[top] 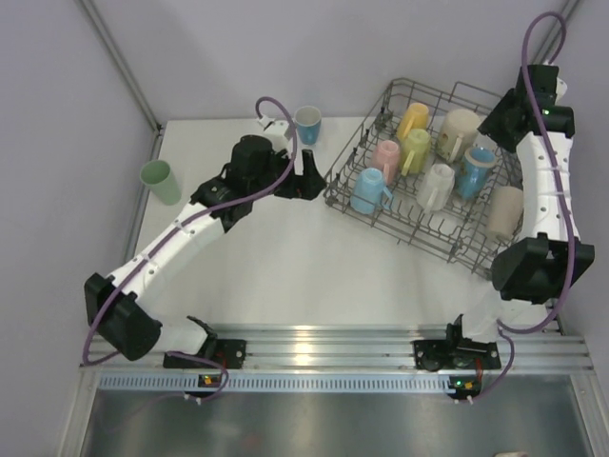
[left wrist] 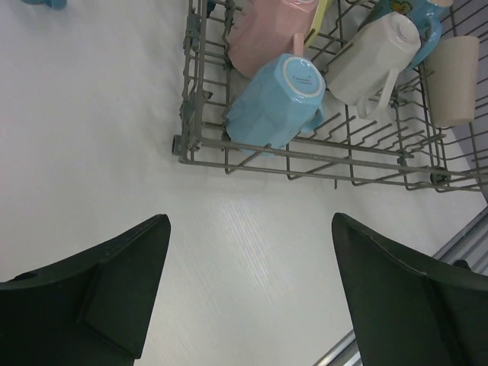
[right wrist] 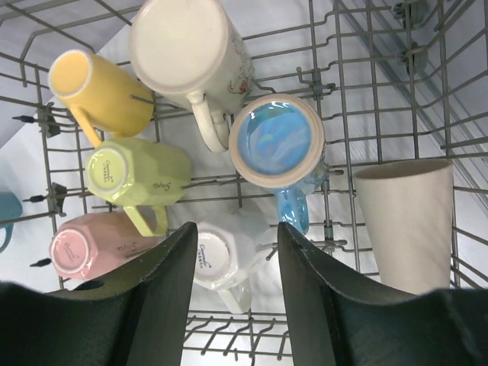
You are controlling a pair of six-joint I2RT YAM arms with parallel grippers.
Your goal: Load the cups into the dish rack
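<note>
The wire dish rack stands at the back right, holding several cups. In it are a light blue mug, a pink mug, a green mug, a yellow mug, a white mug, a large cream mug, a blue mug and a beige cup. Outside it, a blue cup and a green cup stand on the table. My left gripper is open and empty, left of the rack. Over the rack's right part, my right gripper is open, nothing held.
A wall runs behind the table, close to the rack's back. The table's middle and front are clear. A metal rail borders the front edge.
</note>
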